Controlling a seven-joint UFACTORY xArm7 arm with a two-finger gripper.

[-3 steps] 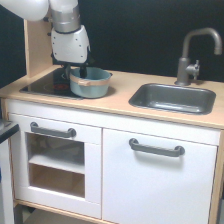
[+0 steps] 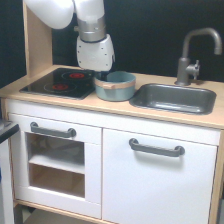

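A blue-grey pot point(image 2: 116, 90) stands on the wooden counter between the stove and the sink, close to the sink's left edge. My gripper point(image 2: 102, 75) points down from above at the pot's left side, its tips at or right beside the rim. The white gripper body and the dark area there hide the fingers, so I cannot tell whether they are open or shut on the rim, or merely touching it.
A black stove top point(image 2: 62, 84) with red-marked burners lies at the left, clear of objects. The metal sink point(image 2: 175, 98) and its tall faucet point(image 2: 187, 62) stand at the right. Below are an open-looking oven compartment point(image 2: 57, 165) and a white cabinet door point(image 2: 150, 185).
The pot has moved to the right, from the stove's right edge to beside the sink. My gripper has moved right with it, staying at its left side.
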